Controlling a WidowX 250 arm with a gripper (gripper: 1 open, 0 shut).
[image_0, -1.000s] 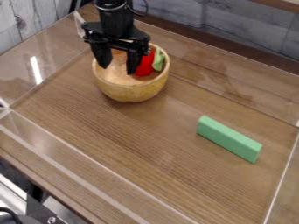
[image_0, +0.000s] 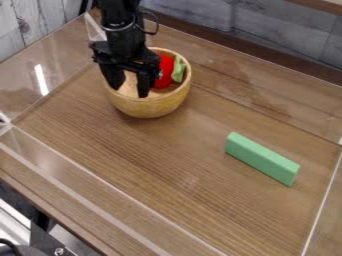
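Observation:
A round wooden bowl (image_0: 147, 97) sits on the table near the top centre, holding a red round item (image_0: 164, 73) with a green piece (image_0: 179, 70) on its right side. My black gripper (image_0: 126, 72) reaches down from the top into the bowl's left part, its fingers low inside it. Whether it is open or shut, and whether anything is between the fingers, is unclear.
A green rectangular block (image_0: 262, 159) lies apart on the right of the wooden table. The front and centre of the table are clear. A pale wall stands at the top left.
My gripper has shifted a little left and lower over the bowl, and its fingers have changed pose. The green block has stayed put.

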